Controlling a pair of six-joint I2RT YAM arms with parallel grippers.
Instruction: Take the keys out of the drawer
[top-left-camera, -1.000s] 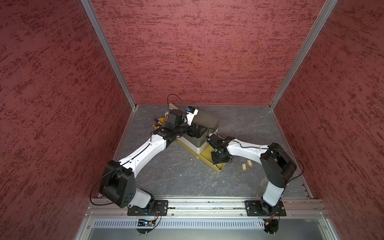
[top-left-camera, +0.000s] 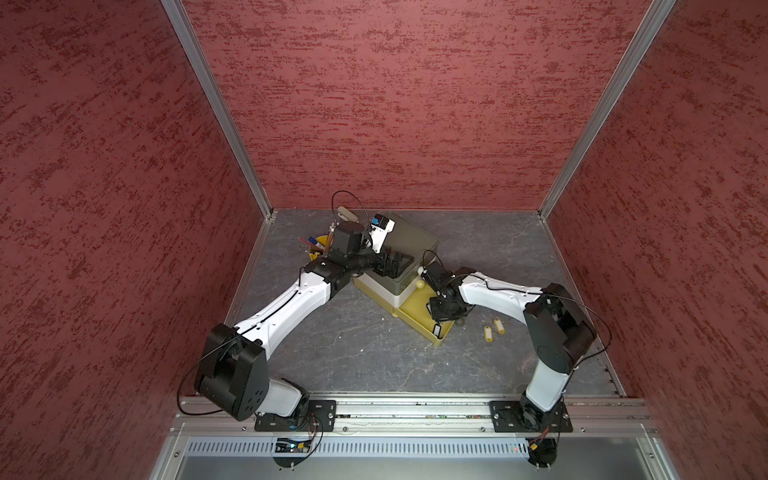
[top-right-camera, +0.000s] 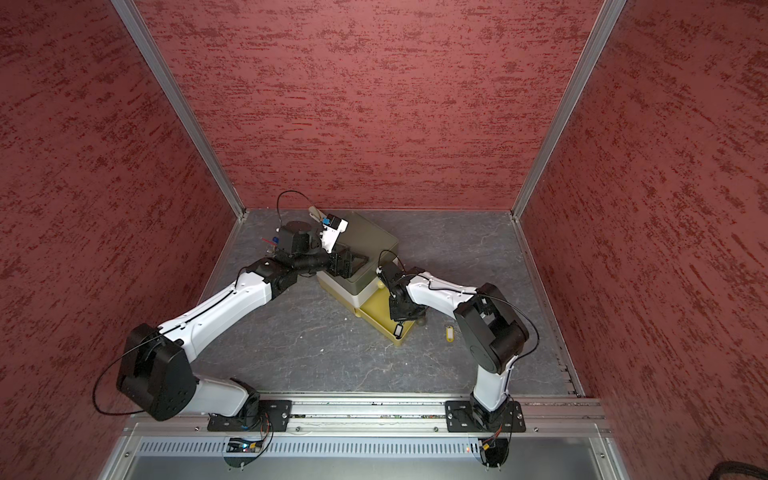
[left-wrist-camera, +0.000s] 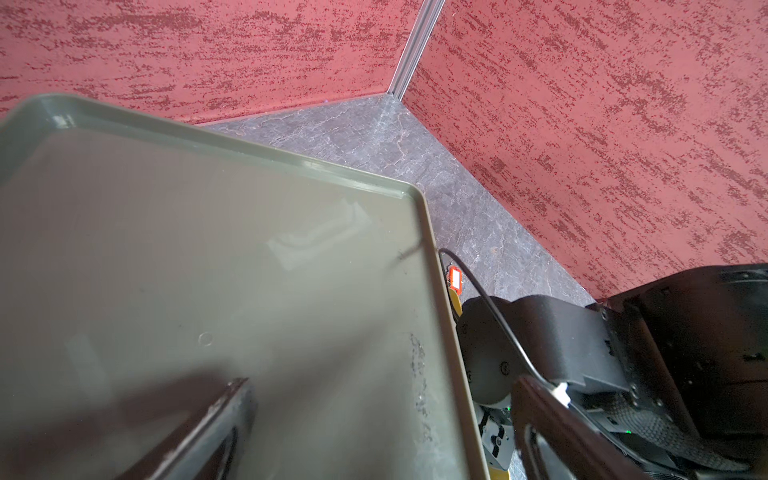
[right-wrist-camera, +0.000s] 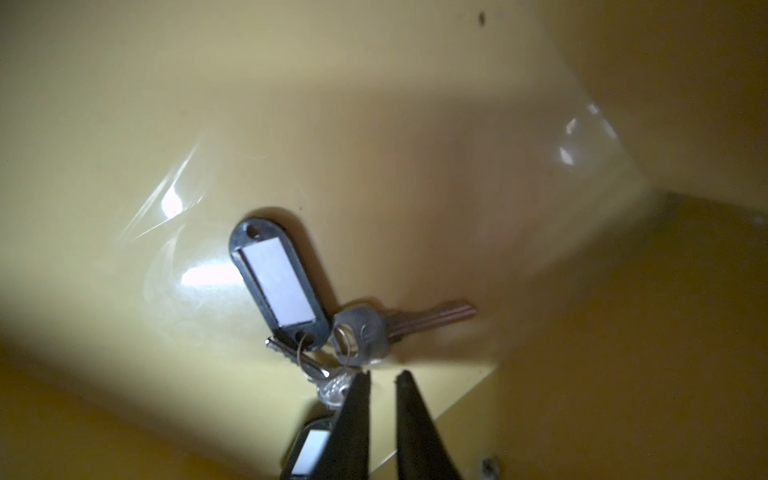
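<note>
A bunch of keys lies in the pulled-out yellow drawer (top-left-camera: 415, 305). In the right wrist view, a dark key tag (right-wrist-camera: 280, 280) with a white label is linked to a copper-toned key (right-wrist-camera: 368, 334) and smaller silvery keys. Part of a second dark tag (right-wrist-camera: 310, 452) shows below. My right gripper is over the drawer, its fingertips a narrow gap apart just beside the silvery keys; nothing shows clamped between them. My left gripper stands open above the grey-green box top (left-wrist-camera: 240, 264), its fingers wide apart.
Two yellow tags (top-left-camera: 488, 333) lie on the table right of the drawer. A yellow container (top-left-camera: 318, 249) holding pens stands behind the left arm. Left of the drawer, the grey table (top-left-camera: 344, 352) is clear.
My right arm has shifted a little to the right and back, uncovering a pale-labelled tag near the drawer's front corner. The left arm has barely moved.
</note>
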